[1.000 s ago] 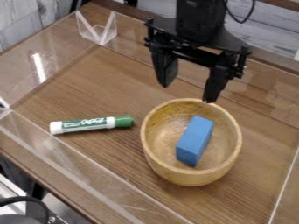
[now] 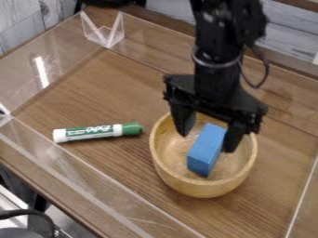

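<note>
My black gripper [image 2: 215,116] hangs open over a round cream bowl [image 2: 202,183], its fingers spread either side of a blue block [image 2: 204,157] that lies in the bowl. The fingertips are below the bowl's back rim in this view.
A green and white tube [image 2: 97,132] lies on the wooden table [image 2: 74,84] left of the bowl. A clear plastic object [image 2: 99,28] stands at the back left. The left and far middle of the table are mostly clear.
My gripper has come down and toward the camera, from behind the bowl to over the blue block. The bowl, block and tube look unmoved.
</note>
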